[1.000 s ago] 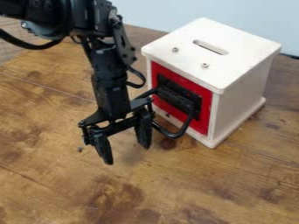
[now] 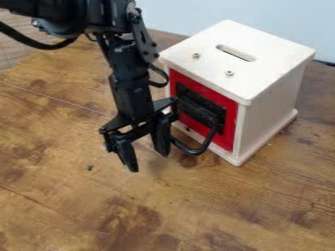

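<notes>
My black gripper (image 2: 144, 149) hangs low over the wooden table, left of a white wooden box (image 2: 244, 61), with its two fingers apart and nothing between them. The box's near side has a red panel (image 2: 225, 143) holding a black door with a dark handle (image 2: 193, 149) sticking out low, just right of my fingers. The box top has a slot and two bolts.
The wooden table (image 2: 105, 211) is clear in the front and at the left. A pale wall stands behind the box, and a dark cable runs at the upper left.
My gripper has risen slightly over the last second, shifting a little up in the view. The box has not moved.
</notes>
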